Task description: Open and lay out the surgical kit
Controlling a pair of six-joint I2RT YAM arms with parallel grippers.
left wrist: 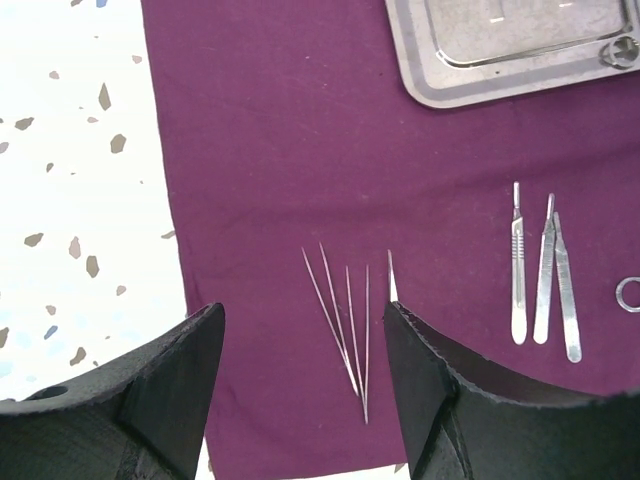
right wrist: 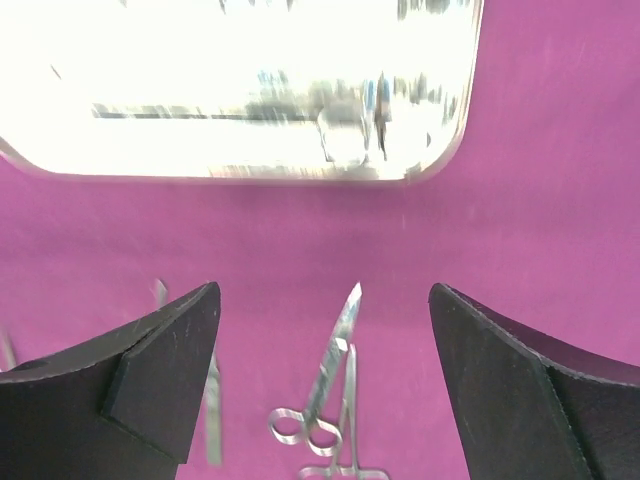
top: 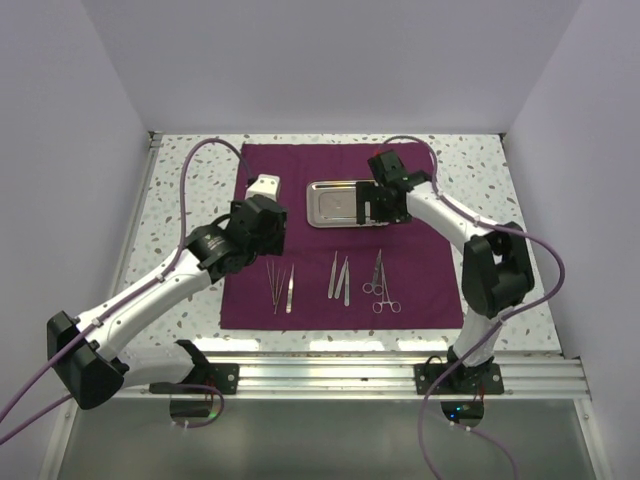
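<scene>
A steel tray (top: 331, 205) sits on the purple cloth (top: 270, 165), holding a looped metal instrument at its right end. Below it lie several thin probes (left wrist: 336, 330), scalpel handles (left wrist: 518, 280), scissors (right wrist: 325, 390) and a hemostat (top: 386, 300). My right gripper (top: 371, 205) is open over the tray's right end, nothing between its fingers. My left gripper (top: 258, 232) hangs over the cloth left of the tray, its fingers apart with nothing held, the probes below in the left wrist view.
Speckled table surface (top: 180, 180) borders the cloth. The cloth's upper band behind the tray is clear.
</scene>
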